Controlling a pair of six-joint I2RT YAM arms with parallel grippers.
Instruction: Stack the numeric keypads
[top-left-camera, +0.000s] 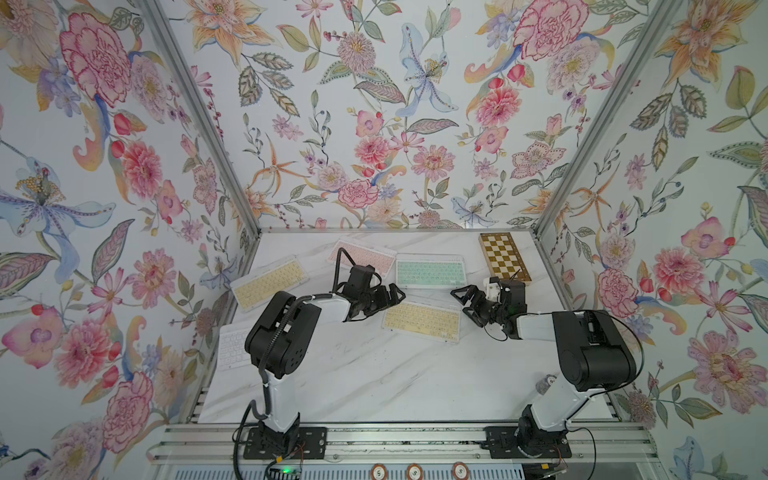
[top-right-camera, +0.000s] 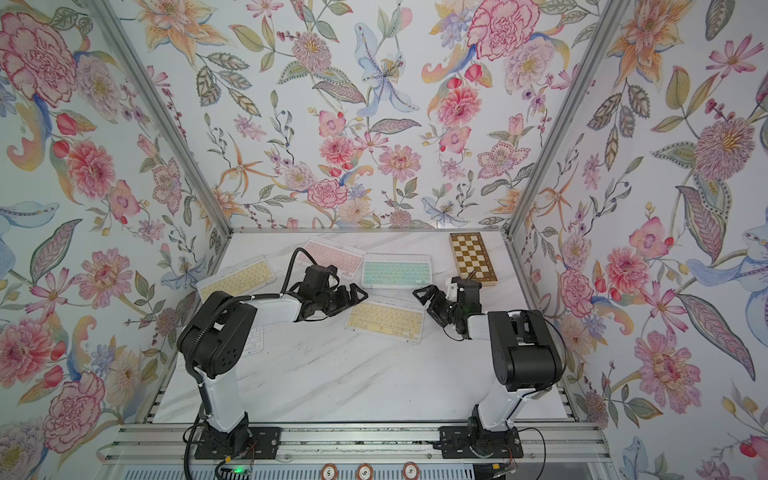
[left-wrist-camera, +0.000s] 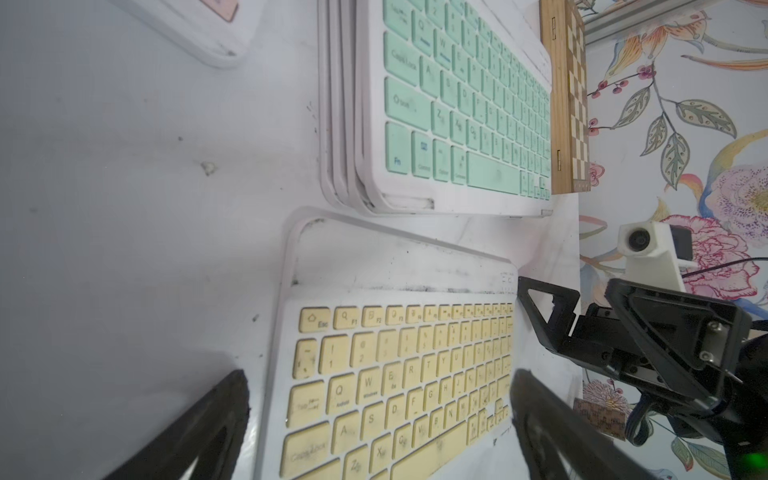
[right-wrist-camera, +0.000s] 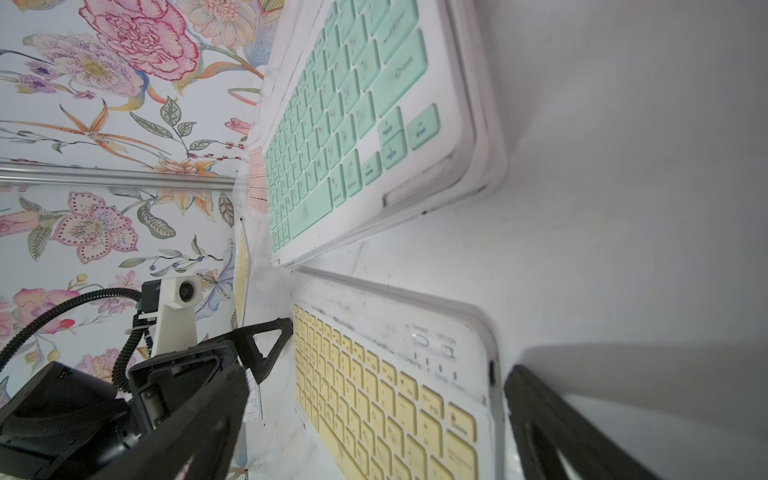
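A yellow-keyed keypad (top-left-camera: 421, 321) lies flat on the white table just in front of a stack topped by a mint-keyed keypad (top-left-camera: 430, 270). At the yellow keypad's left end is my left gripper (top-left-camera: 398, 297), open, its fingers (left-wrist-camera: 209, 424) wide apart with that end showing between them. My right gripper (top-left-camera: 458, 302) stands open at the opposite end, where the keypad's right edge shows between its blurred fingers. In the left wrist view, several white edges are layered under the mint keys. Whether any finger touches the yellow keypad, I cannot tell.
Left of the stack lies a pink keypad (top-right-camera: 338, 256), partly behind my left arm. Another yellow keypad (top-left-camera: 270, 283) and a white keypad (top-left-camera: 233, 345) lie at far left. A checkered board (top-left-camera: 505, 257) sits back right. The table's front is mostly clear.
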